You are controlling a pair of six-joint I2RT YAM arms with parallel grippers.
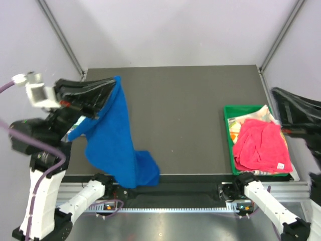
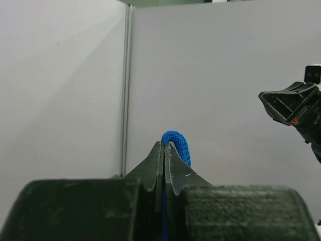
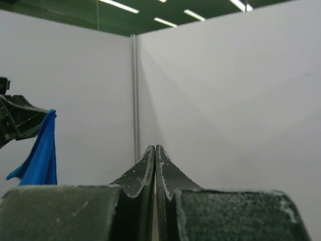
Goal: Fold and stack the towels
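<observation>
A blue towel (image 1: 118, 145) hangs from my left gripper (image 1: 111, 83), which is raised at the left and shut on it; in the left wrist view blue cloth (image 2: 175, 143) shows at the fingertips. The towel droops down over the table's front-left edge. My right gripper is raised at the far right, shut with nothing between its fingers; the right wrist view also shows the blue towel hanging across from it.
A green basket (image 1: 226, 140) with red and patterned cloths stands at the table's right. The grey table (image 1: 175, 120) is bare in the middle. The white basket at the left is hidden behind the towel and left arm.
</observation>
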